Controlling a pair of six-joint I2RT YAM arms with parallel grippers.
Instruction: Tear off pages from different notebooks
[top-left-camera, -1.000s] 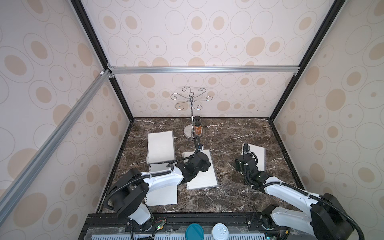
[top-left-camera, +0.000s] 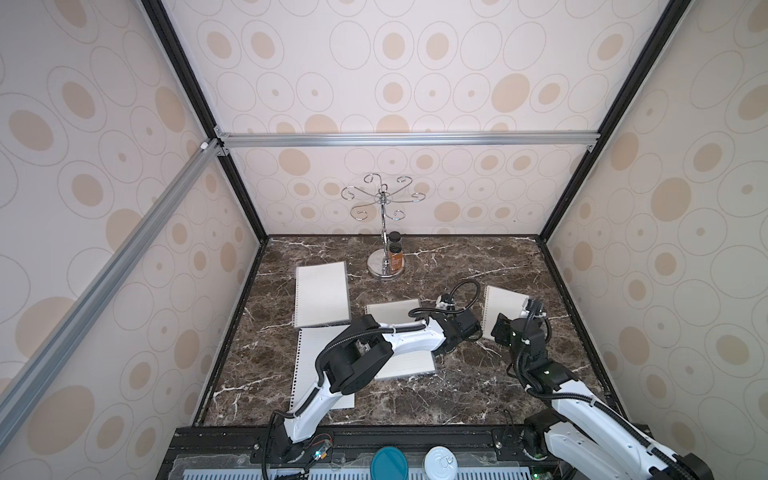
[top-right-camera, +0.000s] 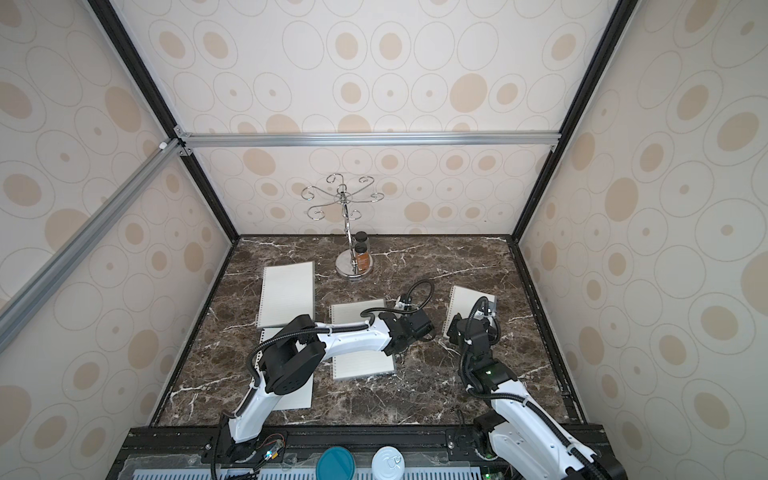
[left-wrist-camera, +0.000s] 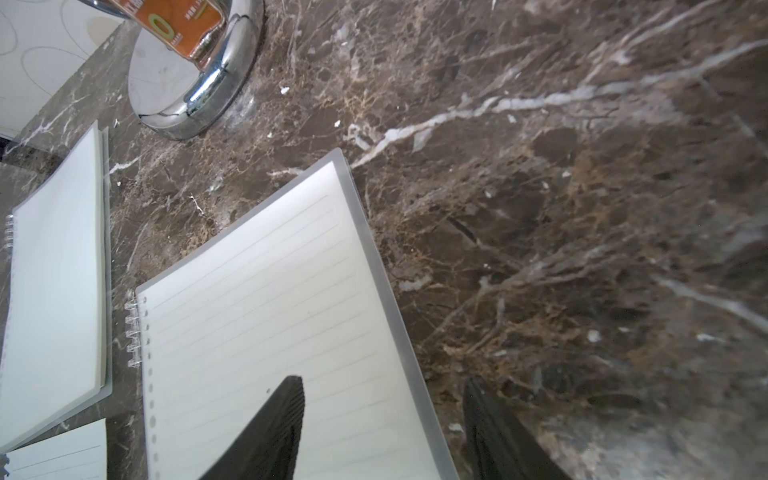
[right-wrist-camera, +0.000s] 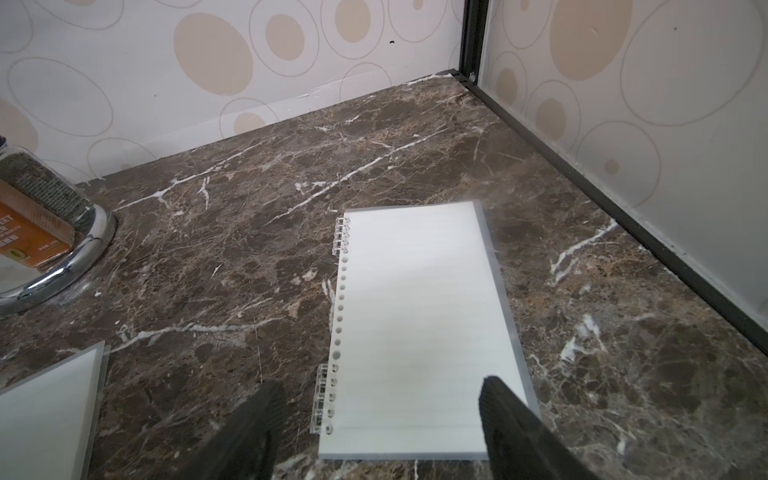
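Note:
Several spiral notebooks lie on the marble table. The left wrist view shows the middle notebook (left-wrist-camera: 264, 312), with my left gripper open over its right edge, nothing held. Beside it lies the back-left notebook (left-wrist-camera: 56, 272). My right gripper is open just short of the right notebook (right-wrist-camera: 416, 320), whose spiral shows along its left side. The front-left notebook (top-left-camera: 308, 376) is partly covered by the left arm in the top views.
A metal stand (top-left-camera: 384, 208) with jars (top-left-camera: 395, 256) on its base stands at the back centre. Bare marble (top-left-camera: 464, 384) shows at front centre-right. Walls enclose the table at the back and sides.
My left gripper has swung right across the middle notebook to its right side.

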